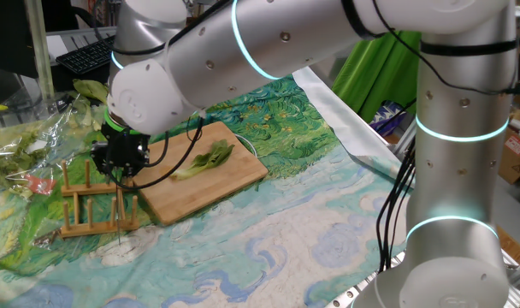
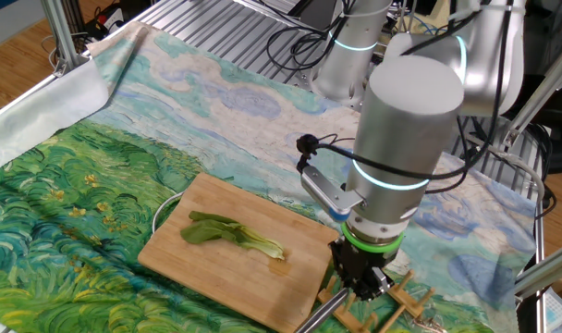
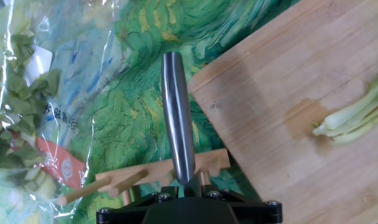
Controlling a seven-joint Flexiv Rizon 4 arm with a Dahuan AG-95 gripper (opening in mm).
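My gripper (image 1: 121,164) hangs over the wooden rack (image 1: 97,229), pointing down and shut on a knife. The knife's silver handle (image 3: 178,115) juts out from between the fingers in the wrist view, and also shows as a metal handle (image 2: 323,311) in exterior view 2. Only a thin dark line of its blade (image 1: 119,210) can be made out below the gripper, in front of the rack. Whether the blade touches the rack cannot be told. Beside the rack lies a wooden cutting board (image 1: 170,201) bearing a leafy green vegetable (image 2: 235,233).
A clear plastic bag (image 3: 71,118) with greens inside lies on the rack's other side from the board. Upright pegs stand on the rack. The patterned cloth (image 1: 268,248) is bare in front of the board.
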